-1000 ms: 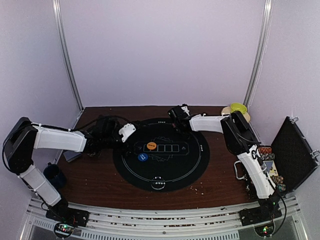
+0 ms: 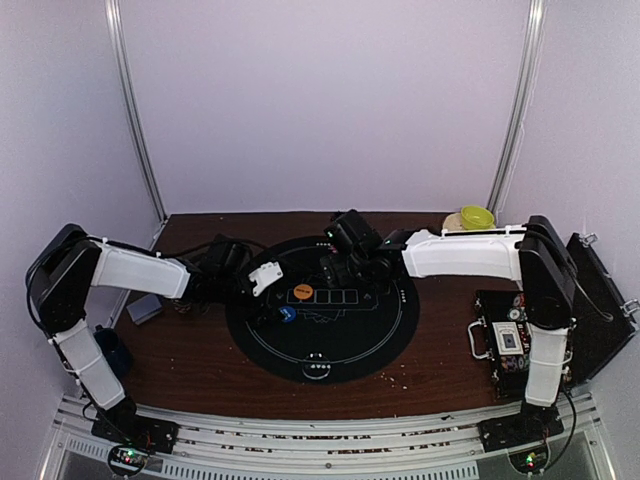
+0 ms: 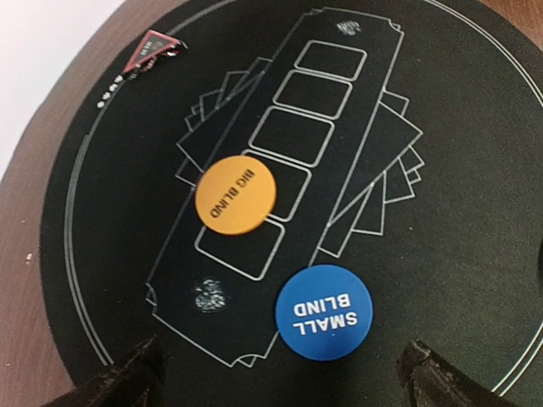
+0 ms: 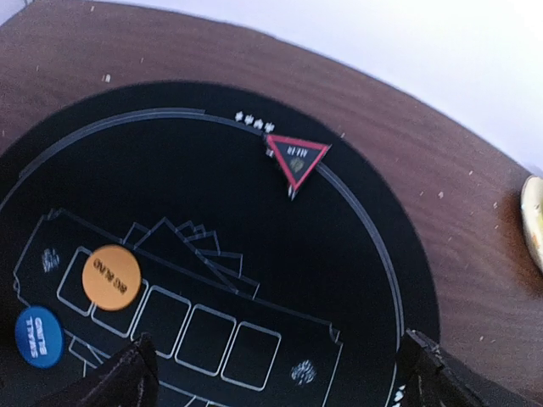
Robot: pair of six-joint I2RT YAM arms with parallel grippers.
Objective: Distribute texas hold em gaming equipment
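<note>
A round black poker mat (image 2: 275, 350) lies mid-table. On its printed card row rests the orange BIG BLIND disc (image 3: 236, 195), with the blue SMALL BLIND disc (image 3: 324, 312) beside the row's corner. At the mat's far edge is a red-bordered black triangle marker (image 4: 295, 159). My left gripper is open above the mat's left side, the blue disc showing between and beyond its fingers. Over the mat's far right part my right gripper stands open, nothing between its fingers. In the top view, the arms hide the triangle.
At the right stands an open black case (image 2: 505, 345) with chips and a card deck, partly under the right arm. A yellow-green bowl (image 2: 477, 216) sits at the back right. A blue mug (image 2: 112, 350) and a small pale box (image 2: 145, 308) are at the left. The table's front is mostly clear.
My right arm's elbow has swung outward and its gripper has come nearer over the mat. The left gripper has shifted slightly right and forward, toward the blue disc. The discs look unmoved.
</note>
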